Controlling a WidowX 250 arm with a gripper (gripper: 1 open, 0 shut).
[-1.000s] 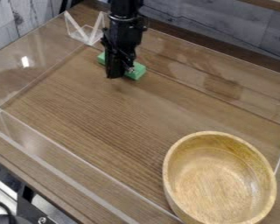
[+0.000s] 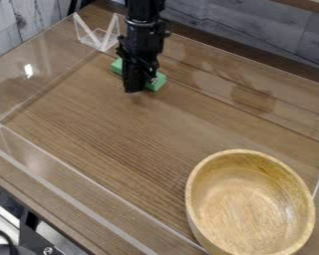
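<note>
My black gripper (image 2: 137, 78) reaches down from the top of the camera view onto a green object (image 2: 153, 80) lying on the wooden table (image 2: 123, 159) near the back. The gripper partly hides the object, and I cannot tell whether its fingers are open or shut on it.
A large pale yellow oval bowl (image 2: 249, 204) sits at the front right. A clear plastic piece stands at the back left corner. The middle and left of the table are bare.
My gripper and the green object have shifted only slightly over the last second.
</note>
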